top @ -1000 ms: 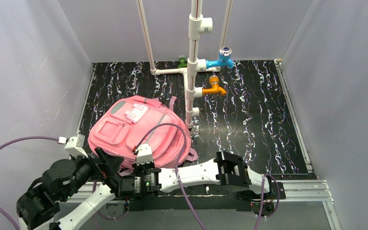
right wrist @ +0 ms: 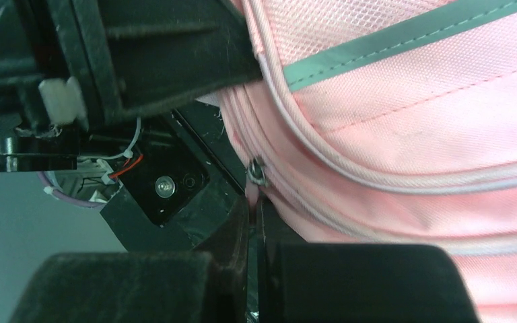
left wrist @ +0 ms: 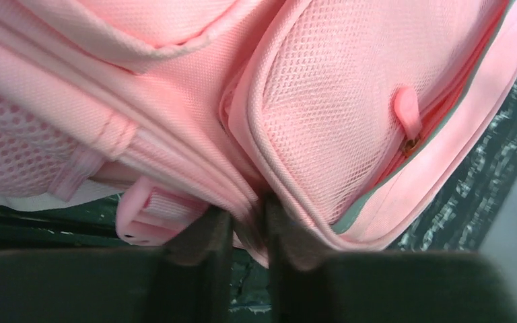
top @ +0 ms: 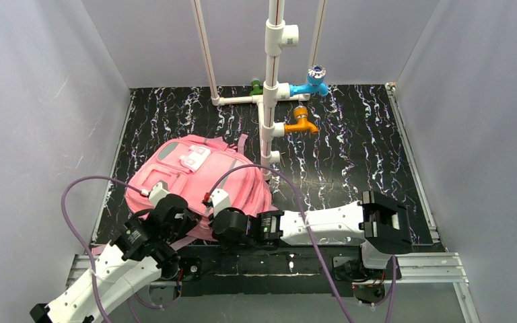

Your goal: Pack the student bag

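Observation:
The pink student bag (top: 192, 175) lies at the left of the dark table, its front facing up. In the right wrist view, my right gripper is shut on a zipper pull (right wrist: 253, 191) at the bag's lower edge. My left gripper is at that edge too, its fingers close together on either side of a pink fabric fold (left wrist: 248, 219); whether they clamp it does not show. One dark left finger (right wrist: 195, 60) reaches the bag's piping in the right wrist view. A second zipper pull (left wrist: 407, 113) hangs on the front pocket.
White pipes (top: 269, 101) with a blue tap (top: 315, 84) and an orange tap (top: 301, 122) rise behind and to the right of the bag. The right half of the table (top: 357, 161) is clear. Both arms are close together at the front edge.
My left gripper has moved right and inward onto the bag's lower edge. The right gripper has shifted rightward along the edge, and the bag's lower right side bulges a little more.

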